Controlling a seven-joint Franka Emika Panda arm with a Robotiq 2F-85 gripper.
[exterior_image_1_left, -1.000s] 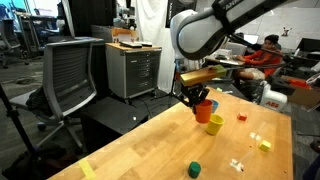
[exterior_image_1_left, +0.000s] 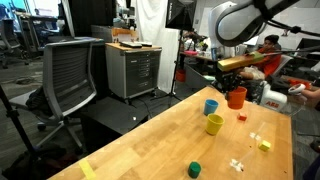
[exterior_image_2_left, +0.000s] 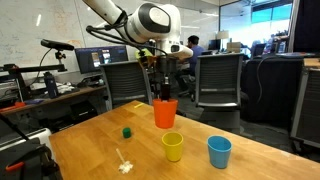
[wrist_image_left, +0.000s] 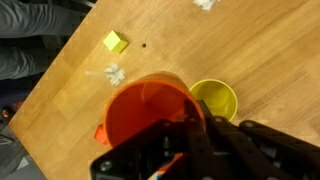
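An orange-red cup (exterior_image_1_left: 236, 99) hangs above the table with my gripper (exterior_image_2_left: 163, 95) shut on its rim. In the wrist view the cup's open mouth (wrist_image_left: 145, 105) faces the camera, and the fingers overlap its edge. Standing on the table is a yellow cup (exterior_image_2_left: 173, 147), which appears beside the held cup in the wrist view. A blue cup (exterior_image_2_left: 219, 152) stands apart from the yellow one. The held cup is clear of both in the exterior views.
A green block (exterior_image_1_left: 194, 170), a yellow block (exterior_image_1_left: 265, 145) and a small red block (exterior_image_1_left: 242, 117) lie on the table. White scraps (exterior_image_2_left: 124, 161) lie there too. Bare wood (exterior_image_1_left: 130, 150) stretches along the left side in exterior view 1.
In exterior view 1 my gripper and the orange-red cup have moved right and slightly up, from beside the yellow cup's left to its right. The other cups stay put.
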